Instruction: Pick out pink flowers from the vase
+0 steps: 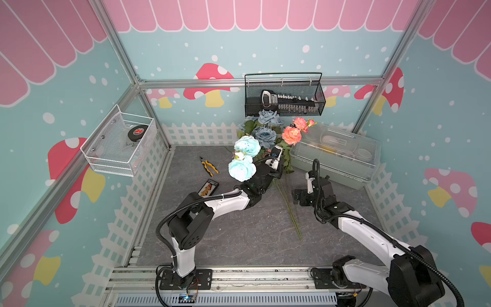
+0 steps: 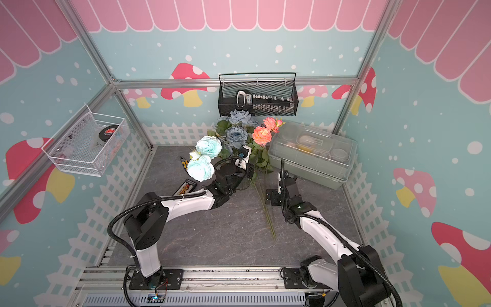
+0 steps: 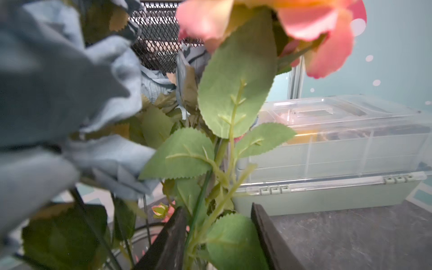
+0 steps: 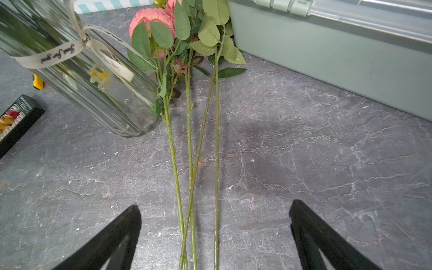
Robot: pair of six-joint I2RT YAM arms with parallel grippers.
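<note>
The glass vase (image 4: 112,103) holds pale blue roses (image 1: 247,146), grey-blue roses (image 1: 265,137) and coral-pink flowers (image 1: 291,135). My left gripper is among the stems, its fingers part open around a pink flower's green stem and leaves, with pink petals (image 3: 328,40) above. Several cut stems (image 4: 217,157) with pink heads (image 4: 150,27) lie on the table beside the vase. My right gripper stands open low over these stems' lower ends.
A lidded plastic box (image 1: 332,158) sits back right. Pliers (image 1: 209,166) and a small tray (image 1: 207,188) lie left. Black (image 1: 283,102) and white (image 1: 117,148) wire baskets hang on the walls. The front table is fairly clear.
</note>
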